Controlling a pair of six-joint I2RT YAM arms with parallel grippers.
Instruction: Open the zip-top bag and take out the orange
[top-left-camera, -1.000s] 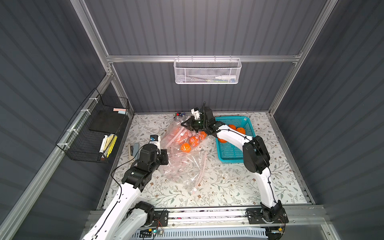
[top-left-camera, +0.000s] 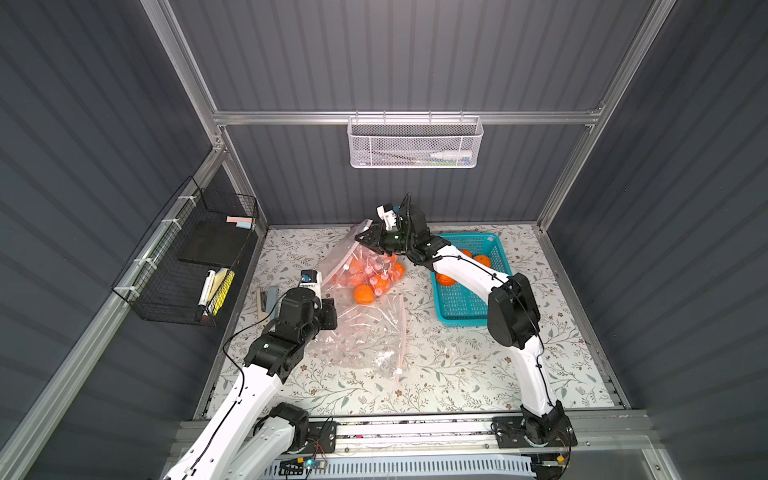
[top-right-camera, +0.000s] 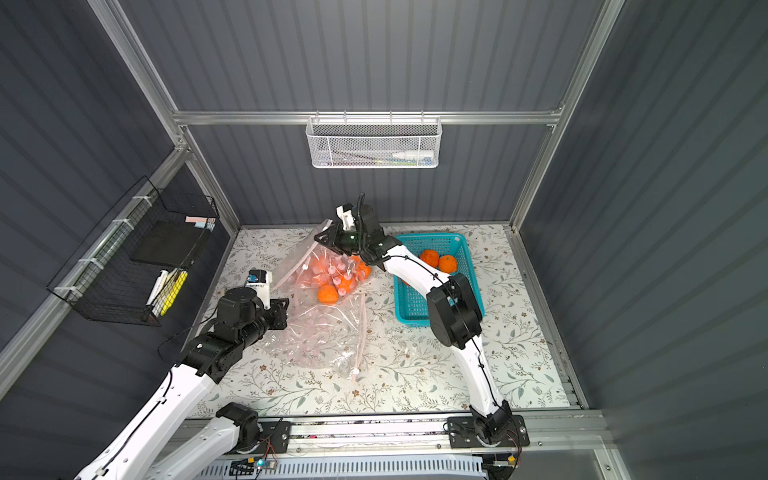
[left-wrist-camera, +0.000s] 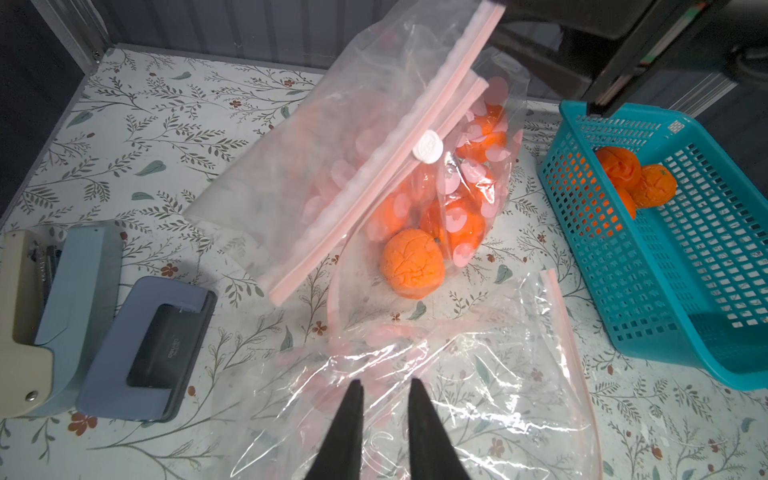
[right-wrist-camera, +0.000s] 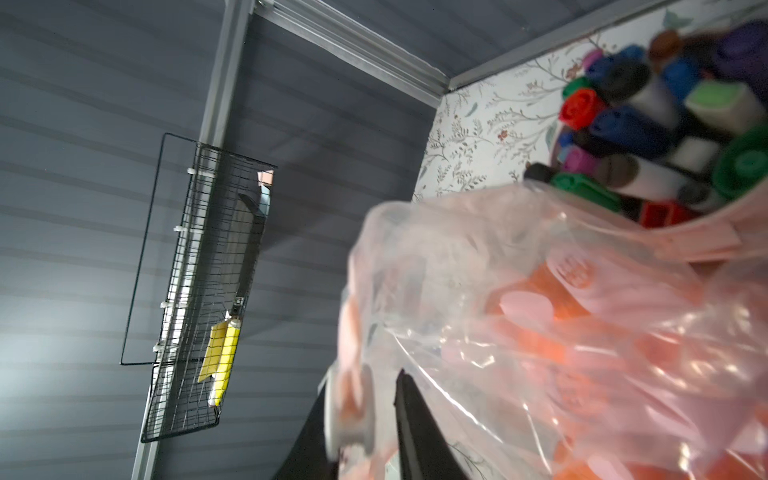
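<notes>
A clear zip top bag (top-left-camera: 372, 272) holding several orange balls hangs tilted under my right gripper (top-left-camera: 361, 238). In the left wrist view its pink zip edge (left-wrist-camera: 368, 192) slants down to the left, with an orange (left-wrist-camera: 412, 262) low in the bag. The right wrist view shows the zip edge with its white slider (right-wrist-camera: 350, 416) right at my right fingers, which hide one another partly; their closure on it cannot be made out. My left gripper stands part open, empty, above clear film (left-wrist-camera: 480, 384) on the table; whether that film is a separate bag is unclear.
A teal basket (top-left-camera: 460, 316) with several oranges stands to the right. Colored markers (right-wrist-camera: 640, 120) sit behind the bag. A stapler (left-wrist-camera: 76, 288) and a grey-blue hole punch (left-wrist-camera: 148, 348) lie at left. The front right of the table is free.
Over the last second my right gripper has risen and shifted slightly left with the bag. The oranges moved a little left. The left arm is still.
</notes>
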